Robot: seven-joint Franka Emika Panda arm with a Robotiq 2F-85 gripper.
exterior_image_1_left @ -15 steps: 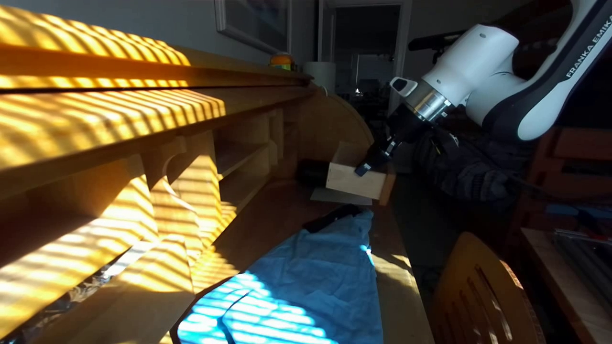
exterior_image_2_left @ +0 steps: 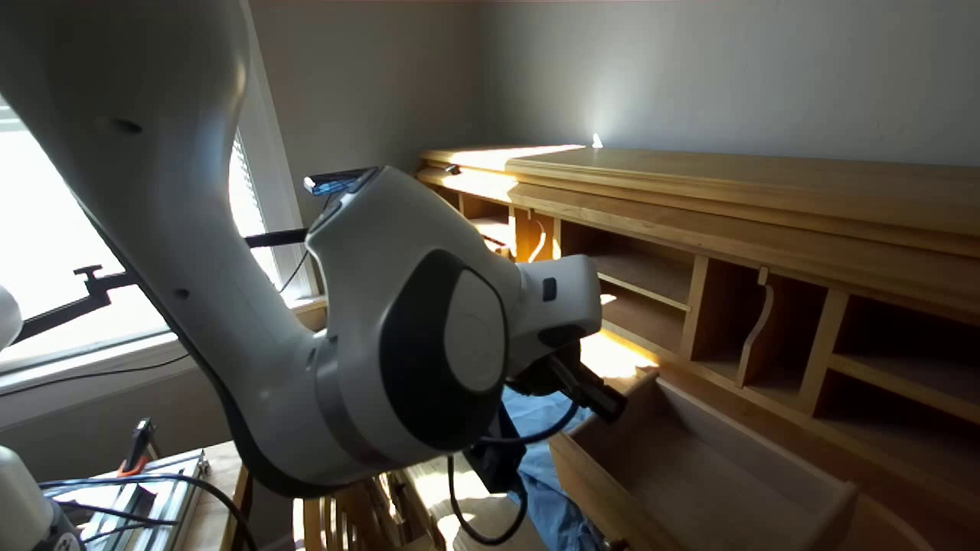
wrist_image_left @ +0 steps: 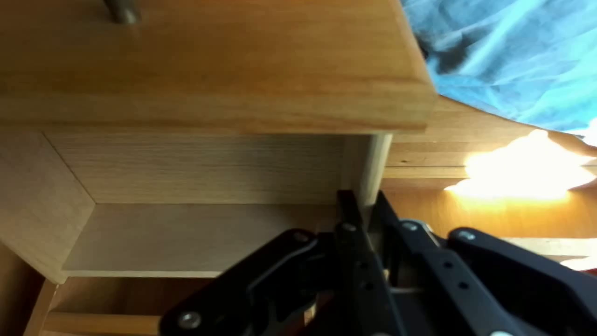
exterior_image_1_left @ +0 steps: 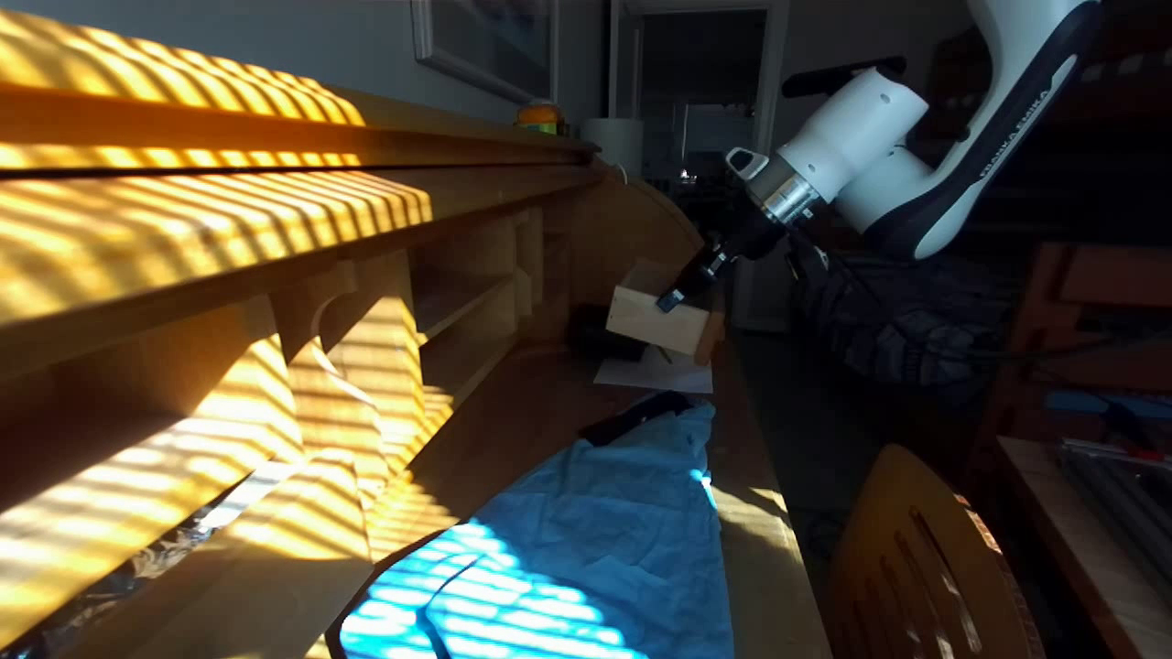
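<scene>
A wooden drawer box (exterior_image_1_left: 659,320) hangs above the far end of the desk, tilted a little. My gripper (exterior_image_1_left: 667,301) is shut on its near side wall. In the wrist view the two dark fingertips of the gripper straddle the thin top edge of that wall, close to the drawer's front panel (wrist_image_left: 235,73). The drawer's inside (exterior_image_2_left: 707,459) looks empty in exterior view 2. A metal knob (wrist_image_left: 122,11) shows on the front panel.
A blue cloth (exterior_image_1_left: 593,516) covers the near part of the desk, with a dark object (exterior_image_1_left: 637,417) at its far end. White paper (exterior_image_1_left: 659,370) lies below the drawer. Shelf cubbies (exterior_image_1_left: 461,297) line the left side. A wooden chair (exterior_image_1_left: 923,560) stands at right.
The arm and the drawer have moved left and slightly up, toward the shelf side. The cloth and the paper have stayed where they were.
</scene>
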